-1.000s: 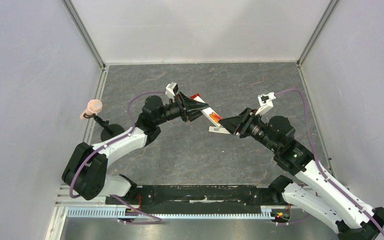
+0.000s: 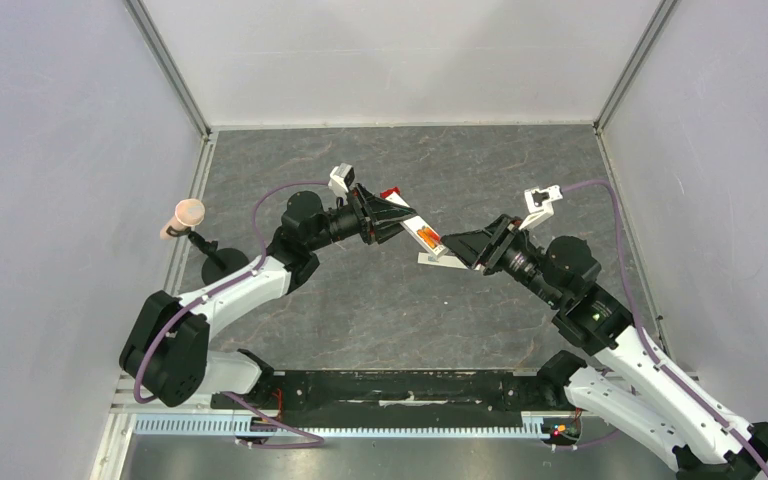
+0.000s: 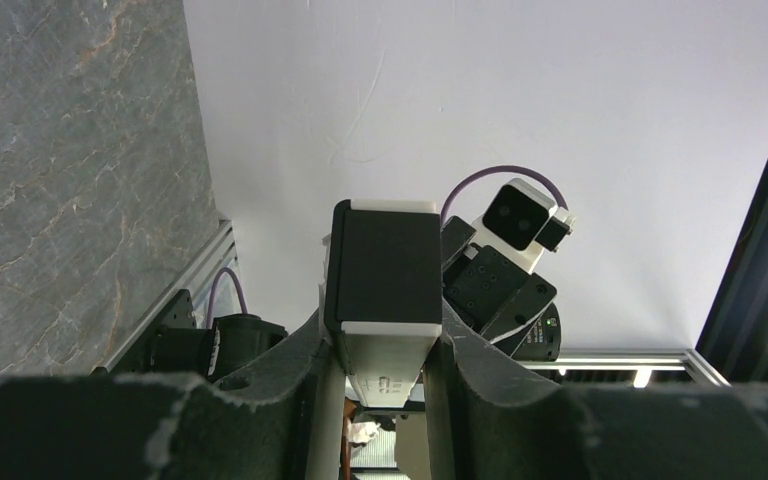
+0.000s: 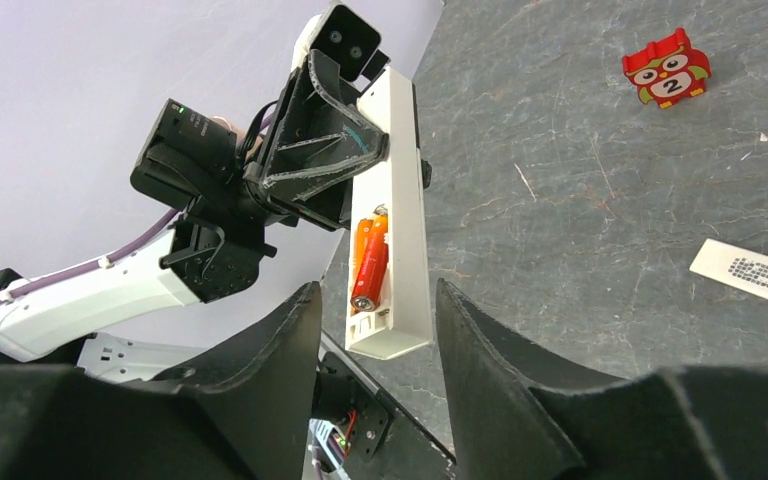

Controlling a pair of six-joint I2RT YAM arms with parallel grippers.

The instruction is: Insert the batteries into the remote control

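My left gripper (image 2: 388, 214) holds the white remote (image 2: 420, 229) in the air, back compartment exposed, shut on it at its upper part. In the right wrist view, red-orange batteries (image 4: 373, 262) lie in the compartment of the remote (image 4: 408, 230), looking somewhat raised; whether they are seated I cannot tell. My right gripper is part open just short of the remote's lower end, nothing visibly held between its fingers. The flat white cover (image 4: 755, 275) lies on the table. In the left wrist view the remote's dark end (image 3: 383, 262) faces the camera.
A red owl block (image 4: 666, 70) lies on the table behind the remote. A lamp (image 2: 222, 260) on a black base stands at the far left. The table (image 2: 360, 310) is otherwise largely clear, with walls around it.
My right gripper and arm have shifted slightly rightward, away from the remote's lower end. The left arm and remote are nearly unchanged.
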